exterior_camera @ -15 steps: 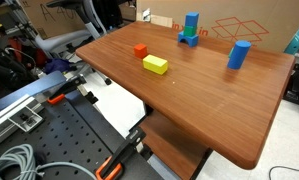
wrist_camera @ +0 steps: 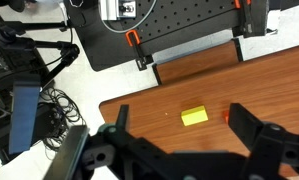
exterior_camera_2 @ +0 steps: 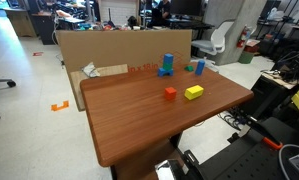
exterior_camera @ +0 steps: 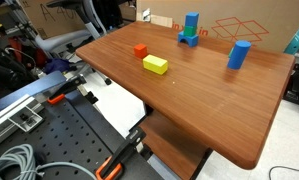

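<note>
A yellow block (exterior_camera: 155, 65) and a small red block (exterior_camera: 140, 50) lie apart on the brown table (exterior_camera: 204, 95). Farther back, a blue cylinder stands near a small green block. Near the back panel rises a stack (exterior_camera: 191, 24): blue on top, green in the middle, a wider blue piece at the base. From above, the wrist view shows the yellow block (wrist_camera: 194, 116) and part of the red block (wrist_camera: 227, 117). My gripper is high over the table, its dark fingers wide apart and nothing visible between them. Neither exterior view shows the gripper clearly.
A cardboard panel (exterior_camera_2: 119, 55) borders the back of the table. Along the near side runs a dark perforated bench (exterior_camera: 49, 140) with orange-and-black clamps and a grey cable (exterior_camera: 19, 160). Much of the tabletop is clear.
</note>
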